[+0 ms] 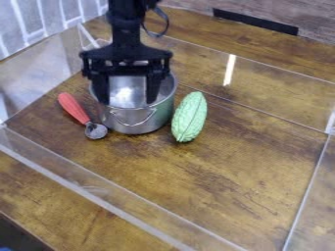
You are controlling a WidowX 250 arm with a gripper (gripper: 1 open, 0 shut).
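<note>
My black gripper (125,69) hangs above the steel pot (136,117), its open fingers reaching down over the pot's mouth, with nothing seen between them. A red-handled utensil (76,111) with a metal head lies left of the pot. A pale green elongated vegetable-like object (190,116) lies just right of the pot. The pot's far rim is partly hidden behind the gripper.
The wooden table (222,196) is clear in front and to the right. Transparent edges run along the left and lower left, with a grey wall with white lines at the upper left corner.
</note>
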